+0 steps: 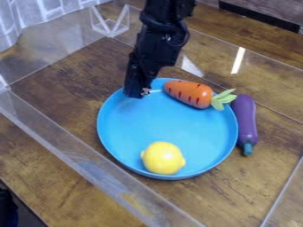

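The black gripper (137, 87) hangs over the back-left rim of a blue plate (148, 133), its fingertips low near the rim and looking shut, with no object visible between them. An orange toy carrot (190, 91) with green leaves lies on the back of the plate, right of the gripper. A yellow lemon (164, 158) sits at the front of the plate. A purple toy eggplant (245, 122) lies just off the plate's right side.
The wooden surface (66, 80) is clear to the left and at the front right. A clear plastic edge runs along the left side of the view.
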